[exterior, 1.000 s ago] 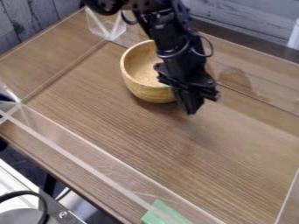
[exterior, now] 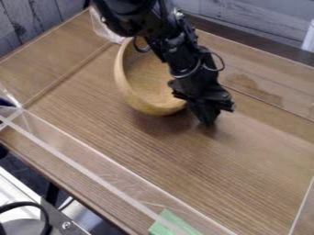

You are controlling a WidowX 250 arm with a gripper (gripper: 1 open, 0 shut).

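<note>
A black robot arm reaches down from the top of the view to my gripper (exterior: 207,110), which is low over the wooden table, just right of a tan round bowl (exterior: 138,87). The bowl is partly hidden behind the arm and appears tipped toward my gripper. The fingertips are dark and small; the gripper looks shut, with nothing visible between them.
The table (exterior: 147,165) is mostly clear in front and to the right. A clear plastic panel runs along its left and front, and a green piece (exterior: 172,223) lies at the front edge. A grey plank wall stands behind.
My gripper has moved down and slightly right beside the bowl. The bowl has shifted a little toward the left and front and looks more tilted.
</note>
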